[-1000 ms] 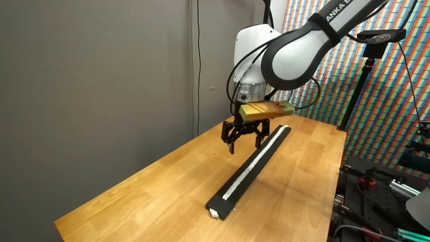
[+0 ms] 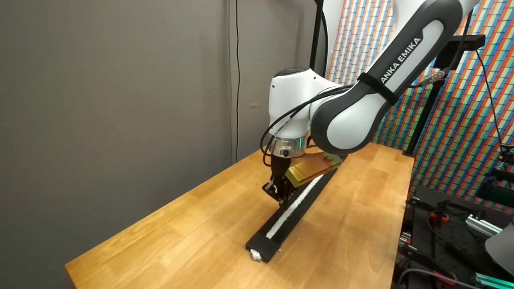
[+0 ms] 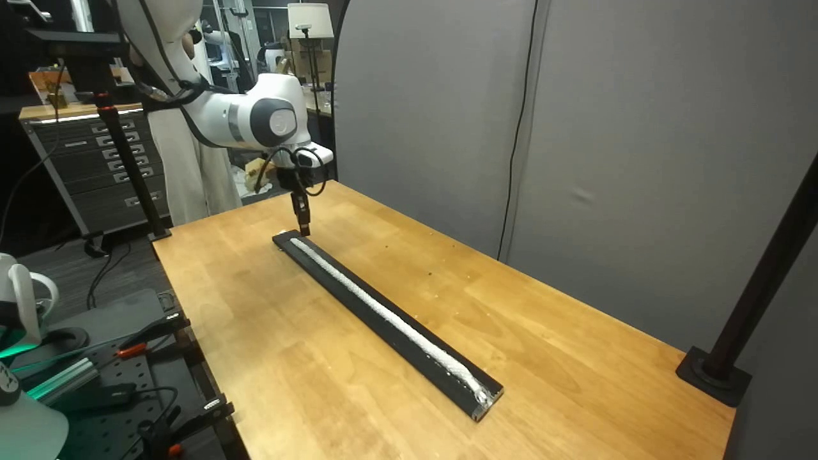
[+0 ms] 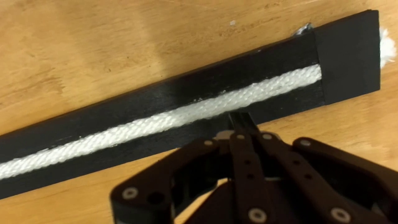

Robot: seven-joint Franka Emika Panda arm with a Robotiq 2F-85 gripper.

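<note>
A long black board lies flat across the wooden table, with a white braided rope running along its top. In the wrist view the rope goes under a black band at one end, and its frayed tip sticks out beyond. My gripper is shut, its fingertips together over the board's edge strip beside the rope; nothing shows between them. From the side, the gripper points down just at the board; whether it touches cannot be told. In the other exterior view the gripper appears near the board's far end.
The wooden table is bare around the board apart from small specks. A grey wall panel stands along one side. A black post with a square base stands at a table corner.
One second ago the gripper was open and higher, farther back. It has come down, turned, and shut beside the rope. The board looks unmoved.
</note>
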